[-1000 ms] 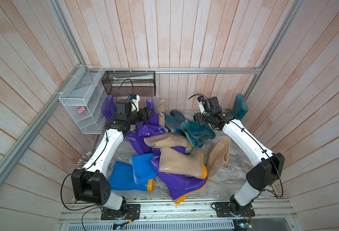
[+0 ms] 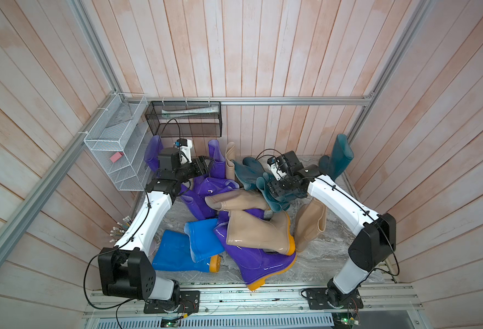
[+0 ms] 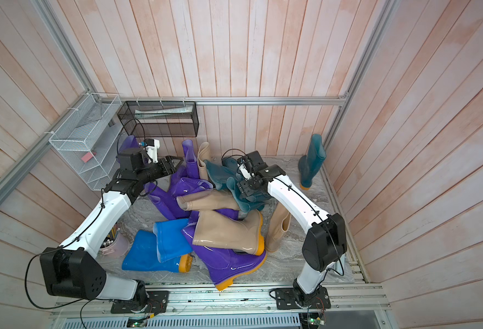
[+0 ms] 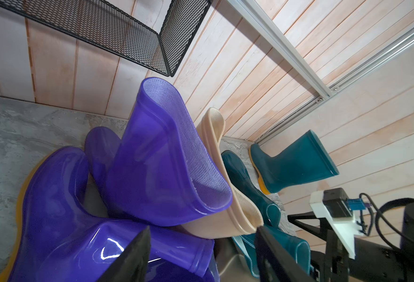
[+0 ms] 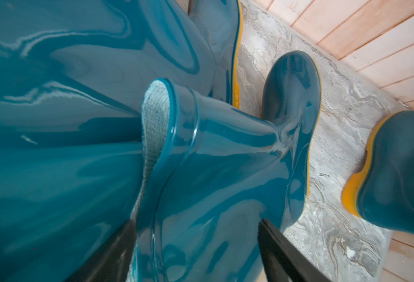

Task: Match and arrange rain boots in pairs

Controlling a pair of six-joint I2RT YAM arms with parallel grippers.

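My right gripper reaches down over a teal boot (image 5: pixel 221 188) in the right wrist view, fingers parted around its shaft near the rim; no squeeze shows. Another teal boot (image 5: pixel 65 94) lies against it, and a third (image 2: pixel 340 152) stands at the back right. The left gripper hangs over the purple boots at the back left, its fingertips spread. An upright purple boot (image 4: pixel 155 164) and a lying purple shaft (image 4: pixel 169 244) sit beyond and below; whether it touches anything is unclear. An upright beige boot (image 4: pixel 216 211) stands beside them.
Two beige boots (image 2: pixel 258 233) lie stacked in the middle over a large purple boot (image 2: pixel 252 266). Blue boots (image 2: pixel 175 255) lie front left, and a beige boot (image 2: pixel 310 224) is at the right. Wire shelves (image 2: pixel 118 148) border the left wall. Floor is free at front right.
My right gripper has moved down and left from above the teal boots to the lying one. The left gripper has shifted slightly left and toward the front. The boots look the same.
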